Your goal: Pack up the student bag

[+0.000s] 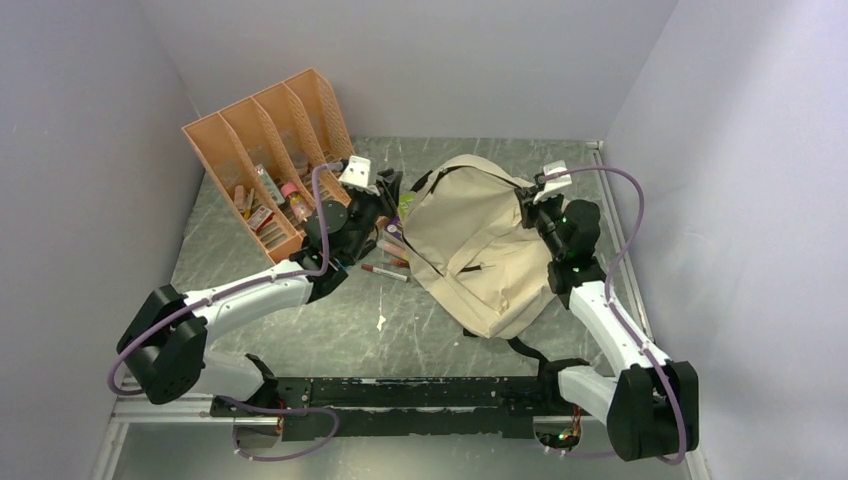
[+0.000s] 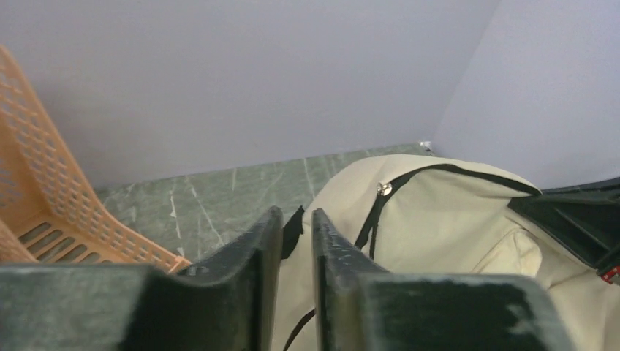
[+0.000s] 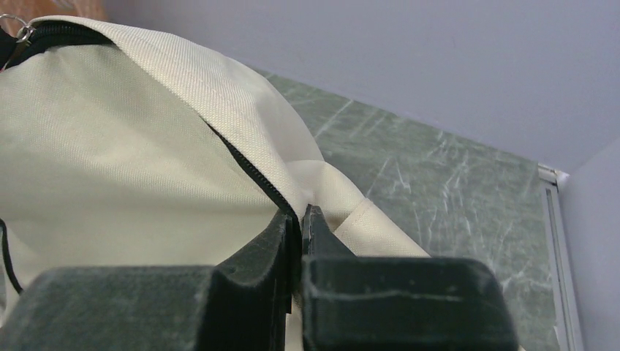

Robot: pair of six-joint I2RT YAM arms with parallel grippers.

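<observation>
The cream bag (image 1: 480, 255) lies on the table with black zipper trim. My right gripper (image 1: 527, 200) is shut on its upper edge; in the right wrist view the zipper edge runs between the dark fingertips of that gripper. My left gripper (image 1: 392, 187) stands just left of the bag's upper left corner, apart from it. In the left wrist view a narrow empty gap shows between the fingertips of this gripper, with the bag's zipper pull (image 2: 384, 189) beyond, to the right. The bag's inside is mostly hidden.
An orange compartment rack (image 1: 215, 130) at the back left holds a pink-capped bottle (image 1: 296, 200) and several small items. Between rack and bag lie a red and white marker (image 1: 386, 272) and purple packaging (image 1: 394, 230), partly covered. The front left table is clear.
</observation>
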